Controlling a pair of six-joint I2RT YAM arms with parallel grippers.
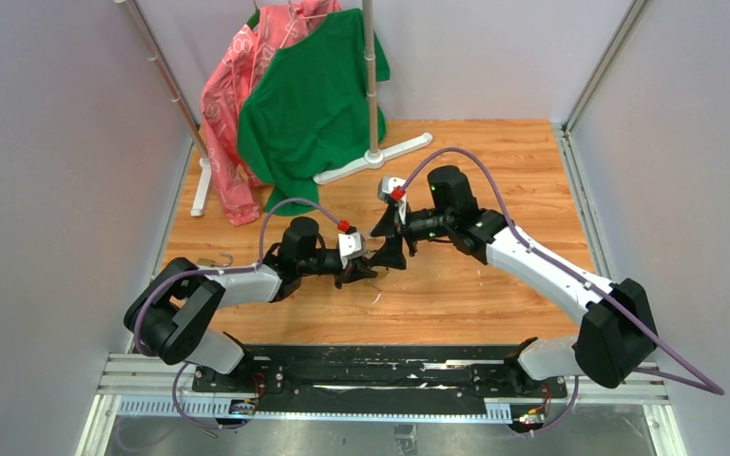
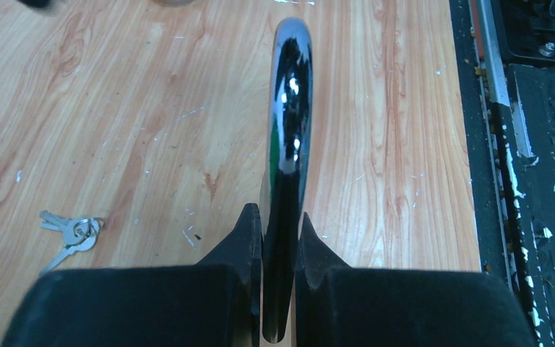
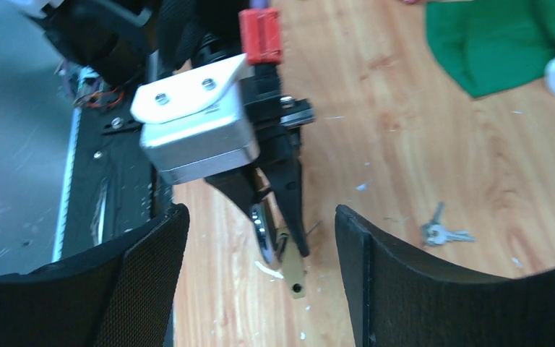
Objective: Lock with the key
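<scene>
My left gripper [image 1: 371,270] is shut on the shiny curved shackle [image 2: 290,130] of a padlock. In the right wrist view the padlock's brass body [image 3: 293,276] shows below the left fingers [image 3: 290,189]; in the top view the arms mostly hide it. The keys lie loose on the wooden table, apart from the lock, and the left wrist view has these keys [image 2: 77,234] at its lower left. My right gripper [image 1: 387,251] stands open close beside the left one, empty between its widely spread fingers.
Another metal lock [image 1: 214,261] lies at the table's left, partly hidden by the left arm. A clothes rack foot [image 1: 405,147] and a green shirt [image 1: 318,104] stand at the back. Bare table [image 1: 523,171] stretches across the right side.
</scene>
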